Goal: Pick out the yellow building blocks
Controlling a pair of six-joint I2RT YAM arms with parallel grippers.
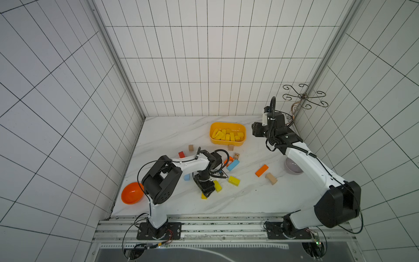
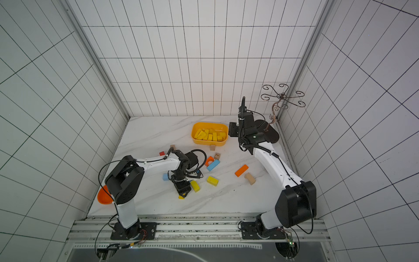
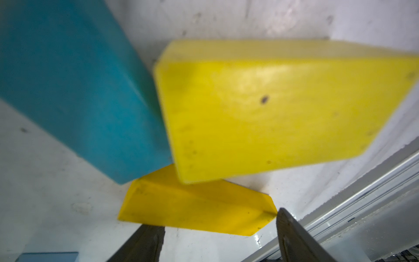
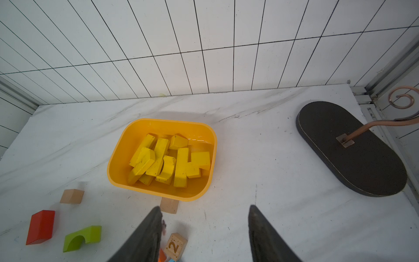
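Observation:
Low over the table at front left is my left gripper. A yellow block [image 3: 198, 205] lies across the gap at its fingertips, held between them. A larger yellow block [image 3: 270, 113] stands closer to the camera beside it, partly overlapping it in view, and a blue block [image 3: 83, 91] touches or nearly touches both. Another yellow block [image 1: 234, 180] rests further right. The orange-yellow bin [image 4: 206, 192] at the back contains several yellow blocks [image 4: 182, 168]. Right of the bin, my right gripper is held up, its fingers apart and empty.
Wooden blocks [image 4: 72, 196], a red block [image 4: 40, 227] and a green arch [image 4: 83, 238] lie in front of the bin. Orange [image 1: 261, 170] and wooden [image 1: 271, 178] blocks are at right. An orange bowl [image 1: 132, 193] sits at far left; a black stand base [image 4: 349, 150] is at back right.

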